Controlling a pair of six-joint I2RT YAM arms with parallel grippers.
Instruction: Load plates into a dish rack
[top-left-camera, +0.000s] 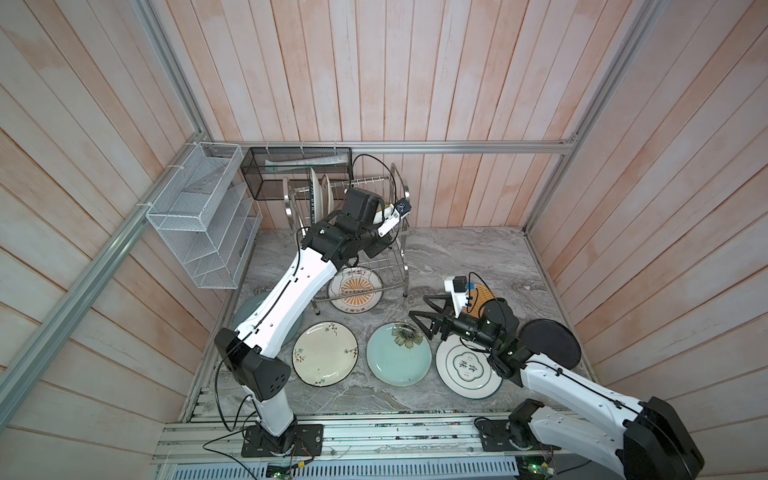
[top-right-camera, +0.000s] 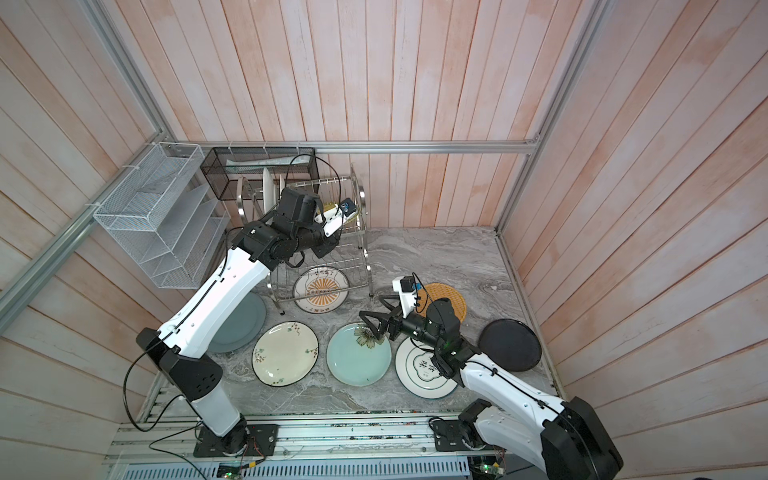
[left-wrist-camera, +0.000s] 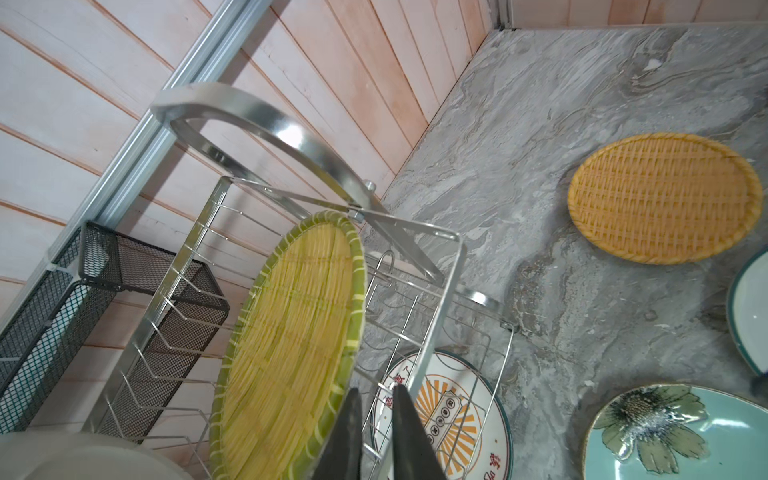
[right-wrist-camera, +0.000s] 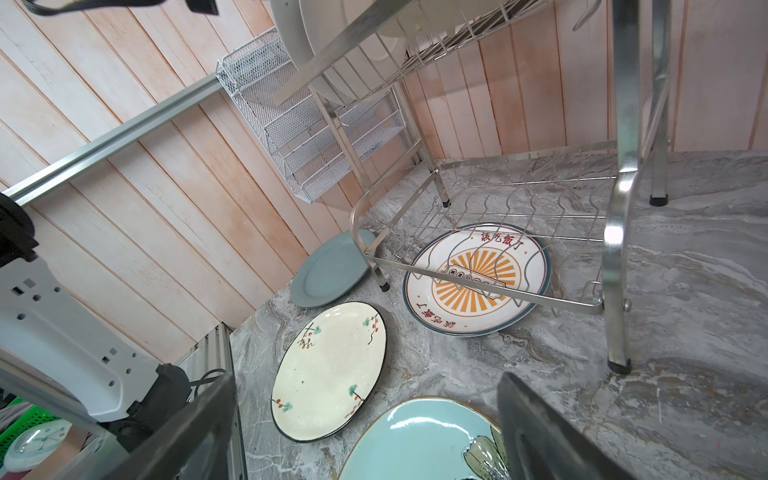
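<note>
The metal dish rack (right-wrist-camera: 621, 256) holds white plates (top-left-camera: 317, 196) upright on its upper tier and a yellow-green woven plate (left-wrist-camera: 284, 344) near one end. My left gripper is over that end, its fingertips low in the left wrist view beside the woven plate's rim; how far they stand apart is unclear. My right gripper (top-left-camera: 428, 318) hangs open and empty above the counter by a turquoise plate (top-left-camera: 396, 364). A cream plate (top-left-camera: 324, 352), sunburst plate (right-wrist-camera: 440, 312), grey-blue plate (right-wrist-camera: 324, 276), white plate (top-left-camera: 468, 376), black plate (top-left-camera: 549, 342) and orange woven plate (left-wrist-camera: 664, 196) lie on the counter.
White wire shelves (top-left-camera: 192, 200) hang on the left wall, a black mesh basket (left-wrist-camera: 56, 320) on the rail behind the rack. The counter (top-left-camera: 472, 248) is clear at the back right.
</note>
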